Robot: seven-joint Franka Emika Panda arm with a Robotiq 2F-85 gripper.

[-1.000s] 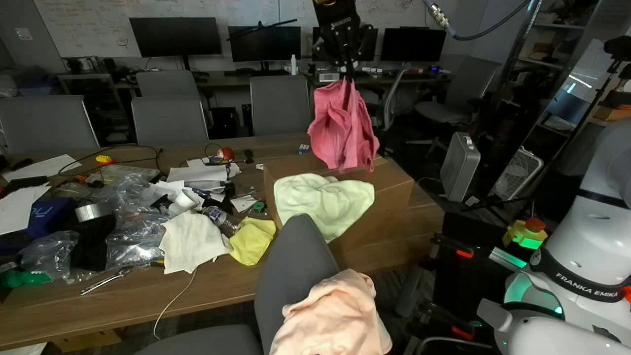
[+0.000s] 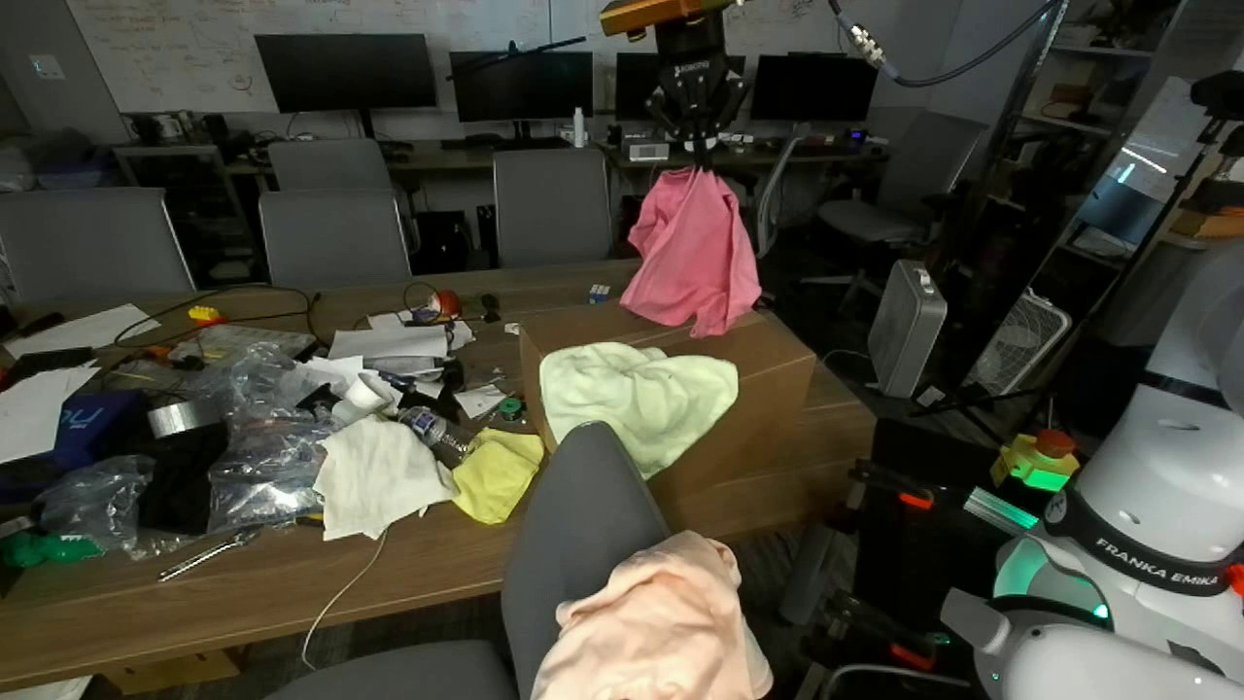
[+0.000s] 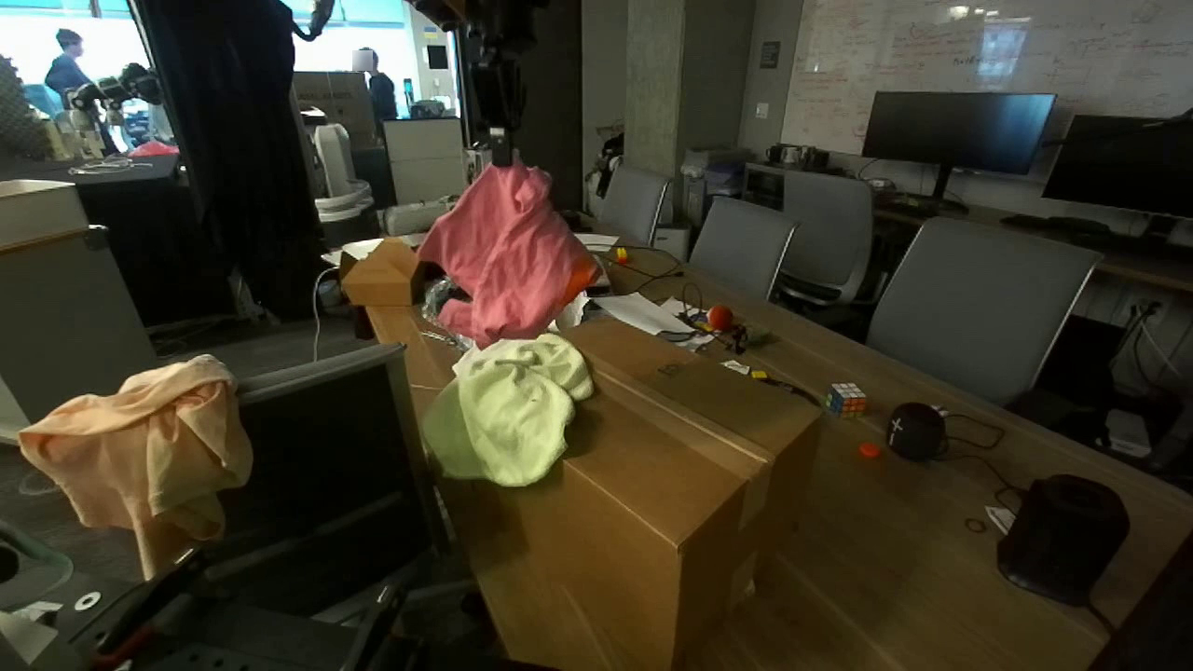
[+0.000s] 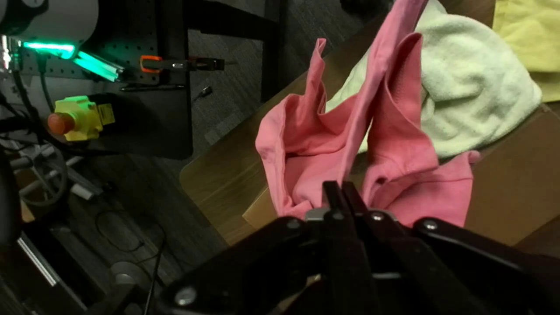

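Observation:
A pink cloth (image 2: 696, 251) hangs from my gripper (image 2: 700, 161), pinched near its top, its folds falling loosely over the cardboard box. In the wrist view the gripper is shut, with the pink cloth (image 4: 309, 162) spread out from its fingertips. Draped over the box's edge is a pale green cloth (image 2: 641, 397), partly behind the pink one in the wrist view. A peach cloth (image 2: 653, 618) lies over the grey chair. On the table are a yellow cloth (image 2: 498, 472) and a cream cloth (image 2: 382, 476).
The cardboard box (image 3: 626, 537) takes up the table's near end. Plastic bags (image 2: 262, 432), papers and cables clutter the table's left part. A grey chair (image 2: 577, 525) stands against the table. A Rubik's cube (image 3: 846, 399) and black speakers lie beyond the box.
My gripper has shifted slightly right and turned more upright in exterior view 1. The pink cloth has swung round with it and hangs wider. The other cloths have stayed put.

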